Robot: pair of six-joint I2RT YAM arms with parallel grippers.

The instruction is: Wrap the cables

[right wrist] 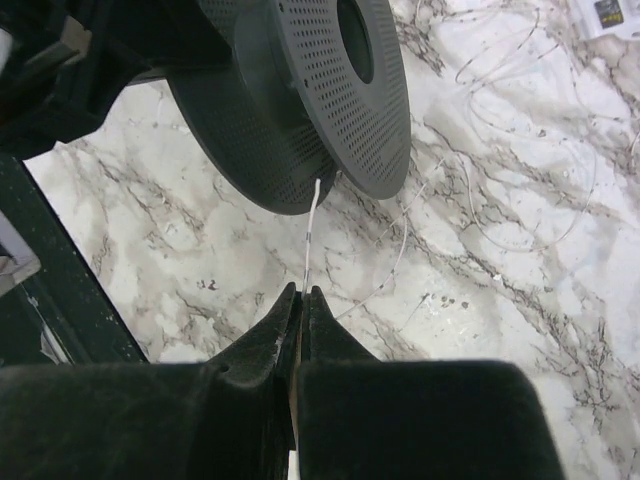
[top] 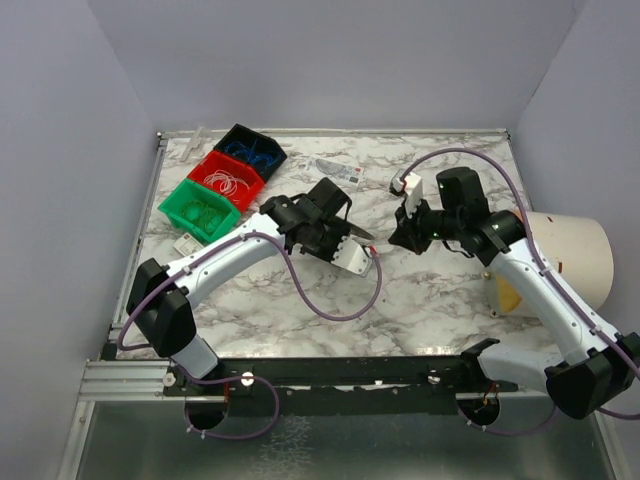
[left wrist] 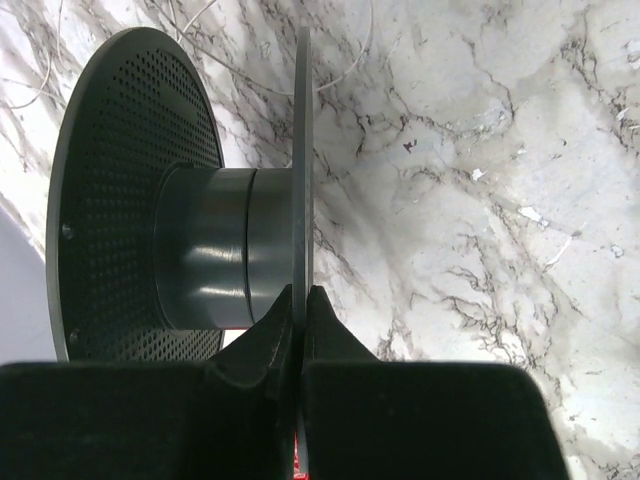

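In the left wrist view a dark grey spool point(left wrist: 205, 245) with two perforated flanges hangs on its side. My left gripper is shut on the edge of the nearer flange. A thin white cable's free end sticks out towards the spool from my right gripper, whose fingertips are shut on it. The right gripper stands apart from the spool, to its right in the top view. There the left arm hides most of the spool, leaving a grey flange edge point(top: 362, 234) visible.
At back left stand a green bin point(top: 200, 211), a red bin point(top: 226, 180) and a black bin point(top: 251, 152) holding cables. More white cable point(right wrist: 480, 228) lies loose on the marble table. A large cream cylinder point(top: 575, 260) stands at right. The table's front middle is clear.
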